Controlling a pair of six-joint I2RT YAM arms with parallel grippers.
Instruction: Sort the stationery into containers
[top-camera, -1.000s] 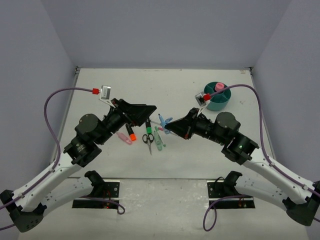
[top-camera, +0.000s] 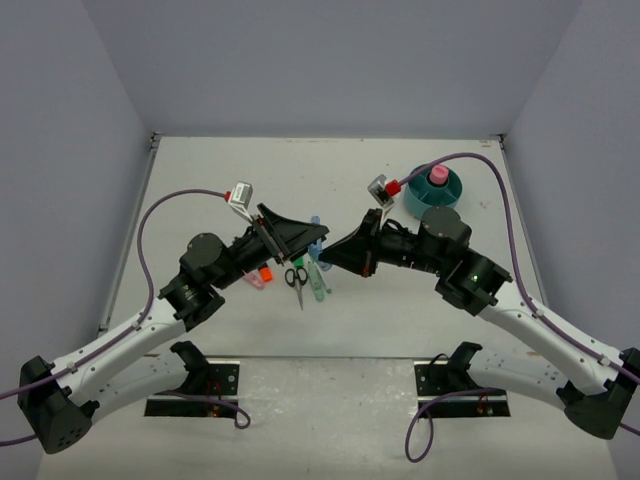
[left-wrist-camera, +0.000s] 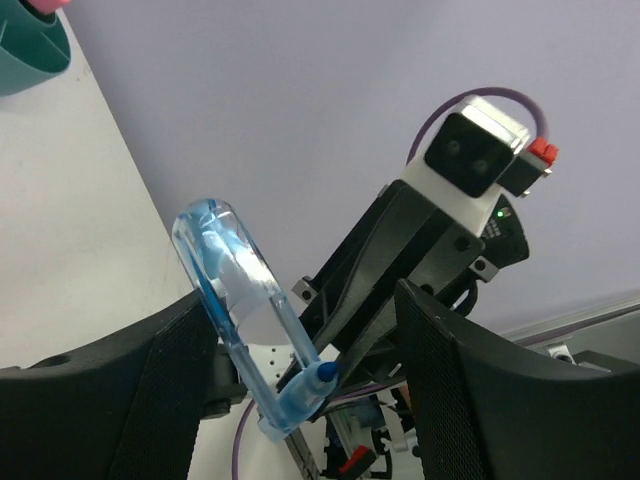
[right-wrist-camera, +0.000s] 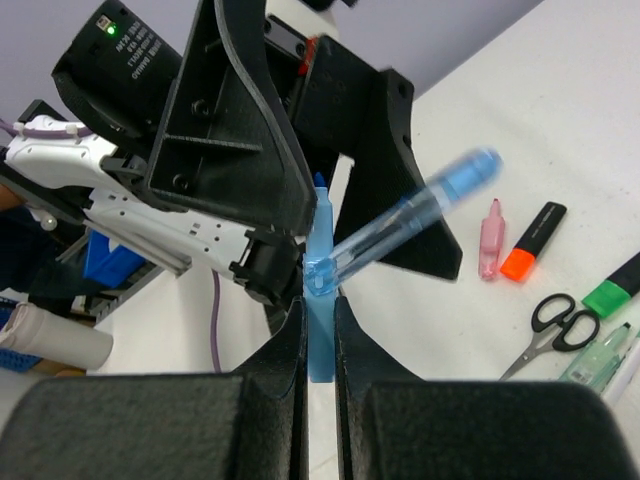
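A translucent blue stationery item with a dark blue tip is held up above the table. My right gripper is shut on its lower end. Two spread fingers of my left gripper stand on either side of the item in the left wrist view, with visible gaps, so the left is open around it. From above, both grippers meet near the table's middle and mostly cover the blue item. A teal container with a pink thing in it stands at the back right.
On the table lie a pink marker, an orange-and-black highlighter, scissors, a green-capped marker, a translucent green item and a white pen. Back and right table areas are largely clear.
My left gripper has moved right to the blue item. The right gripper, still holding the item, has shifted a little to the left.
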